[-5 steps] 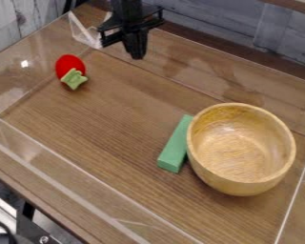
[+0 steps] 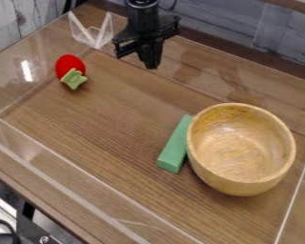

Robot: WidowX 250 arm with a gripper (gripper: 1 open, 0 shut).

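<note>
My black gripper (image 2: pixel 150 50) hangs at the top centre of the camera view, over the back of the wooden table, shut with nothing visible between its fingers. To its left and nearer lie a red round object (image 2: pixel 70 66) and a small green object (image 2: pixel 75 81), touching. A large tan bowl (image 2: pixel 242 152) is at the right front, with a green oblong block (image 2: pixel 177 143) lying along its left side.
Something white and translucent (image 2: pixel 89 30) stands at the back left, left of the gripper. The middle and front left of the table (image 2: pixel 98 157) are bare wood. A wall edge runs along the back.
The gripper has shifted slightly about the back centre of the table. The objects on the table have not visibly moved.
</note>
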